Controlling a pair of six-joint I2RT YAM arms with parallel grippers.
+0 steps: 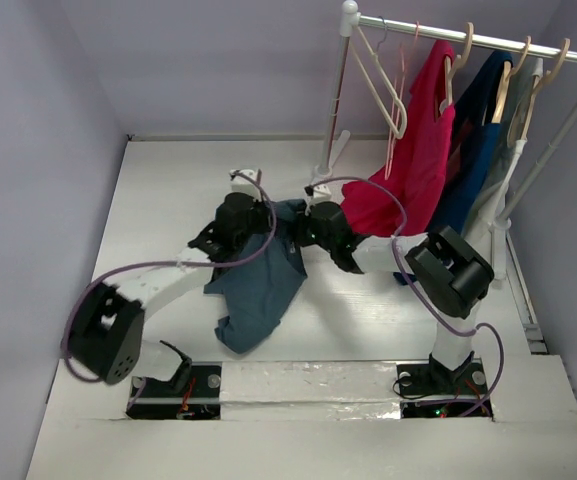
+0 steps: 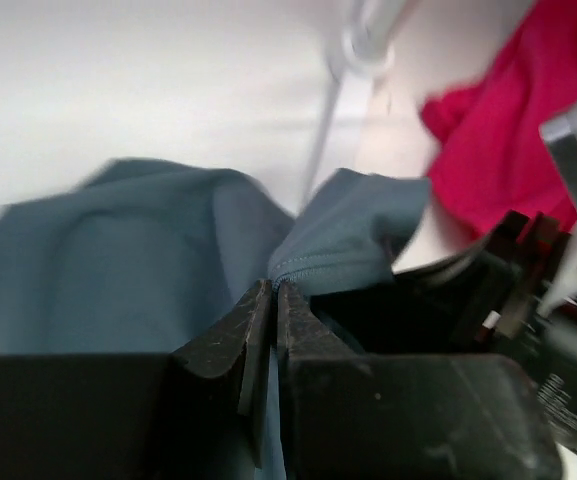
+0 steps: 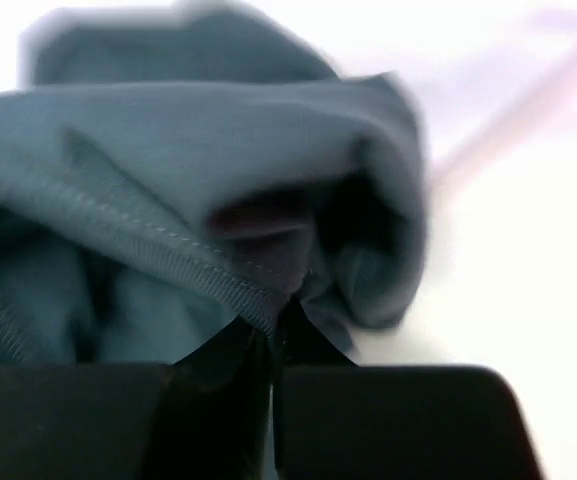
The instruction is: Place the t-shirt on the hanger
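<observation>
A blue-grey t-shirt [image 1: 258, 295] lies rumpled at the middle of the white table, its upper part lifted between the two arms. In the left wrist view my left gripper is shut, with the shirt's hemmed edge [image 2: 338, 262] pinched at its tips. My right gripper is shut on a stitched band [image 3: 188, 245] of the same shirt, which folds over loosely beyond the fingers. Empty hangers, a white one [image 1: 383, 90] and a pink one [image 1: 396, 110], hang at the left end of the rack.
A metal clothes rack [image 1: 508, 43] stands at the right, its near-left post [image 1: 336, 110] close behind the grippers. On it hang a red garment [image 1: 423, 150], a blue one [image 1: 473, 140] and others. Free table lies at the left.
</observation>
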